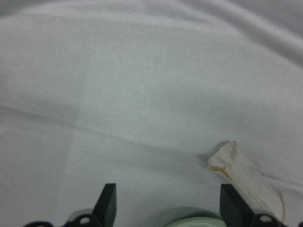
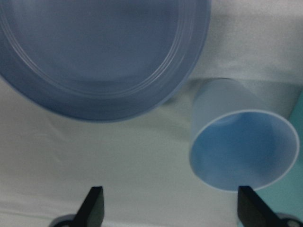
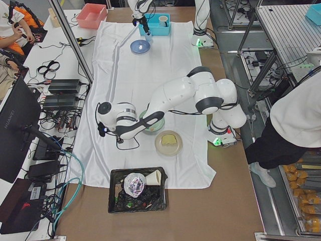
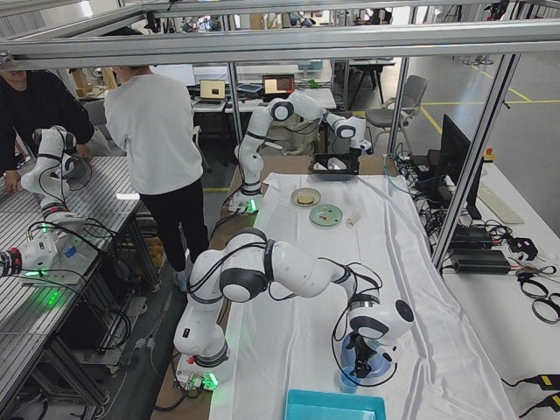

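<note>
My left gripper is open and empty over the white cloth, near a crumpled pale paper piece (image 1: 244, 175) and the rim of a green plate (image 1: 194, 222); the plate (image 4: 325, 219) holds small bits. A tan plate (image 3: 168, 149) with a yellow item sits beside it. My right gripper is open above a translucent blue cup (image 2: 241, 142) lying beside a blue plate (image 2: 99, 47); whether the cup stands upright or tilted is hard to tell.
A black bin (image 3: 116, 201) with foil and a white cup is at one table end; a cyan bin (image 4: 332, 407) is at the other. Monitors, cables and equipment line one side. People stand or sit beyond the table. The cloth's middle is largely clear.
</note>
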